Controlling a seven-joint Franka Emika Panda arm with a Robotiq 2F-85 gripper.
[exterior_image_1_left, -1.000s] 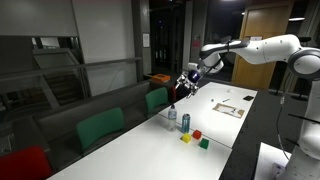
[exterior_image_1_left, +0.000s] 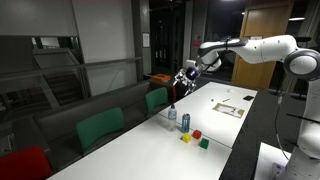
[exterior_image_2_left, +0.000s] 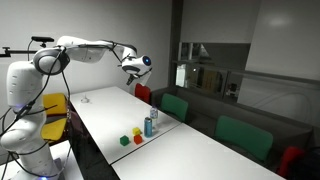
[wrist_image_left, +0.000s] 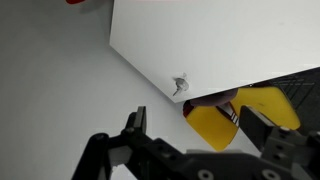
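My gripper is open, with nothing held between its dark fingers. It hangs high in exterior view 1, clear of the table and above and behind the bottle. On the white table stand a pale bottle (exterior_image_1_left: 172, 118) and a blue can (exterior_image_1_left: 186, 123). Close in front of them lie three small blocks: yellow (exterior_image_1_left: 186, 138), red (exterior_image_1_left: 197, 134) and green (exterior_image_1_left: 204, 144). Exterior view 2 shows the can (exterior_image_2_left: 148, 128) and the green block (exterior_image_2_left: 124, 138) from the other side.
Small items lie on the table part (exterior_image_1_left: 215, 112) near the arm's base. Green chairs (exterior_image_1_left: 100, 127) line the far side. A wide stretch of white table (exterior_image_2_left: 215, 155) is bare. Below the table edge in the wrist view is an unclear yellow shape (wrist_image_left: 212, 125).
The arm and gripper have shifted slightly up and to the left in exterior view 1. Bottle, can and blocks stay where they were.
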